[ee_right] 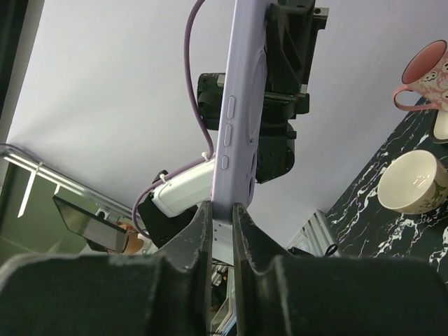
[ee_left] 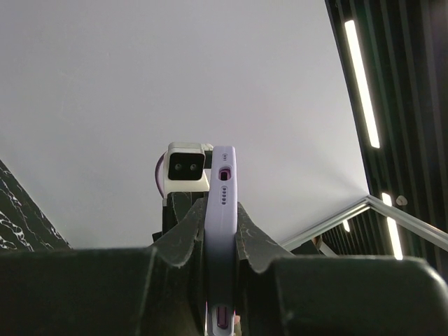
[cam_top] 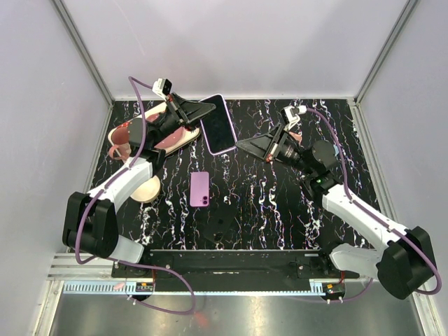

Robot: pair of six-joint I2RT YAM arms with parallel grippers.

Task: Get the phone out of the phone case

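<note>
A phone [cam_top: 217, 124] in a pale lilac case, screen facing up, is held in the air by my left gripper [cam_top: 206, 109], shut on its upper left part. The left wrist view shows the case [ee_left: 221, 252] edge-on between the fingers, with its port opening. My right gripper [cam_top: 241, 144] is at the phone's lower right. In the right wrist view its fingertips [ee_right: 239, 213] meet the side of the case [ee_right: 236, 112] below the buttons; I cannot tell whether they grip it.
A purple phone [cam_top: 199, 189] and a dark flat item [cam_top: 220, 224] lie on the marble-pattern table. Bowls [ee_right: 413, 183], a pink mug [ee_right: 427, 77] and a tray [cam_top: 183, 140] are at the left; other small items at the right. The front middle is fairly clear.
</note>
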